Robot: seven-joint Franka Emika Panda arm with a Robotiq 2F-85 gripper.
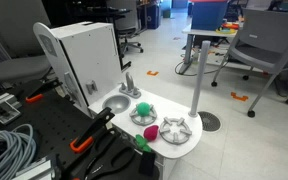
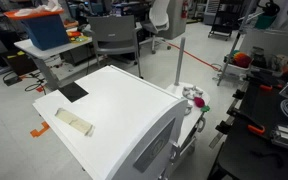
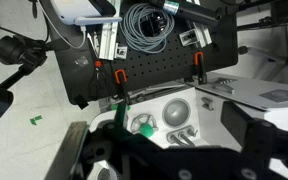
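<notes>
My gripper is open, its dark fingers spread at the bottom of the wrist view, with nothing held between them. Below it is a white toy kitchen top with a round sink [image 3: 177, 112] and a tap [image 3: 185, 134]. A green item [image 1: 143, 108] rests on one grey burner. A pink item [image 1: 150, 132] lies on the white top beside the other burner [image 1: 175, 130]. In exterior view 2 the pink item [image 2: 199, 101] shows near the edge. The pink item cannot be made out in the wrist view.
A white cabinet [image 1: 87, 55] rises beside the sink, and a thin white post [image 1: 200, 76] stands at the counter's far edge. The black table [image 3: 164, 65] carries orange-handled clamps [image 3: 122, 79] and coiled cable [image 3: 147, 27]. Chairs [image 1: 267, 42] stand behind on open floor.
</notes>
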